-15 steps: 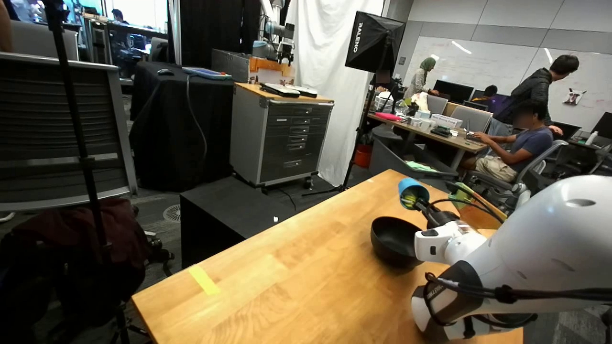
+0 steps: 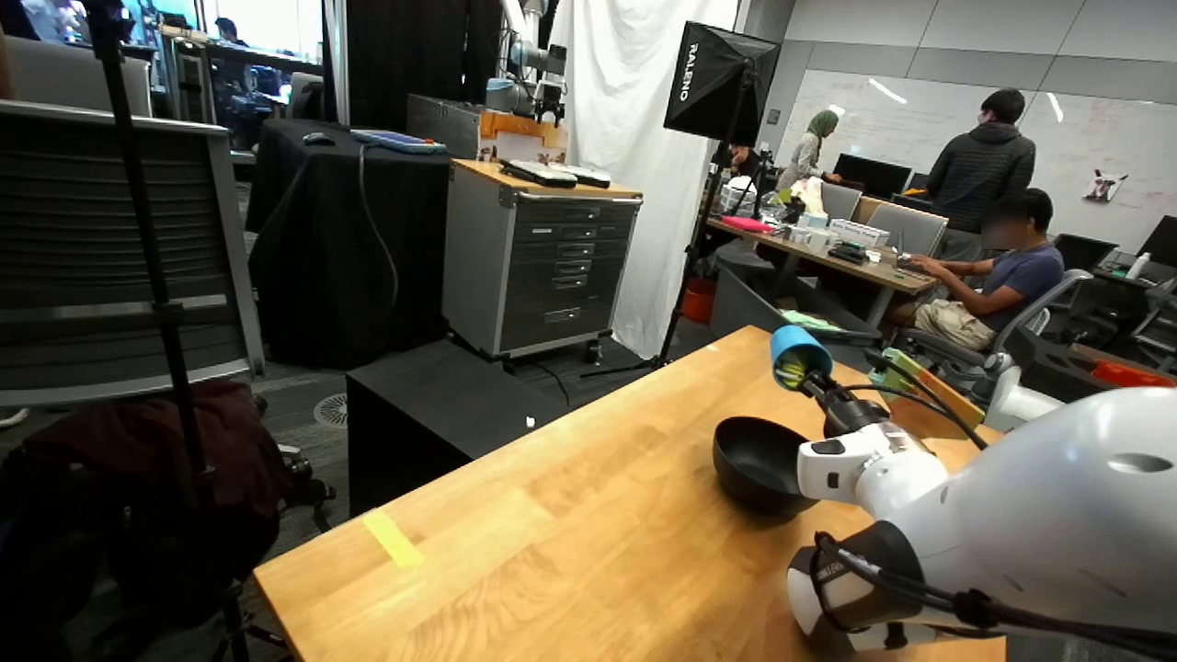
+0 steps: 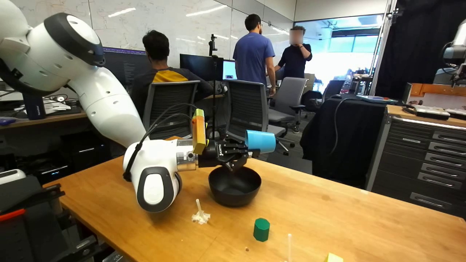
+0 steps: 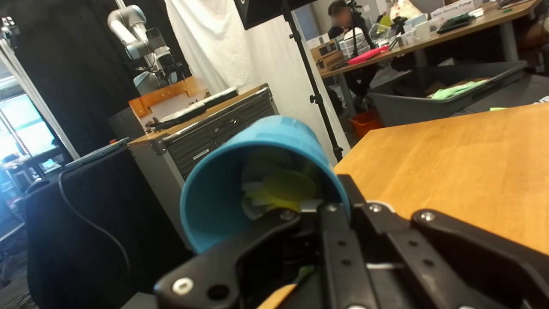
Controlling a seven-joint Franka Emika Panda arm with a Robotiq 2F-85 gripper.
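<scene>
A light blue cup [image 4: 278, 131] hangs in the air, its mouth turned toward the wrist camera and a yellowish-green thing [image 4: 288, 186] visible inside. My gripper [image 3: 249, 153] is shut on the wall of this cup [image 3: 260, 141], near its rim. In exterior view 2 the cup lies nearly sideways, above and a little right of a black bowl [image 3: 234, 190] on the table. The same bowl [image 2: 750, 469] shows in exterior view 1, partly behind the arm. The bowl looks empty.
On the wooden table [image 3: 375, 222] stand a green block [image 3: 261, 229] and a white peg [image 3: 200, 209] in front of the bowl. A second thin peg [image 3: 289, 246] and a yellow block [image 3: 334, 257] sit at the near edge. Yellow tape [image 2: 393, 537] marks the otherwise clear left part.
The cup has risen slightly and shifted a little right in exterior view 1, still held. The upper arm has moved lower. The bowl has stayed in place; people in the background moved.
</scene>
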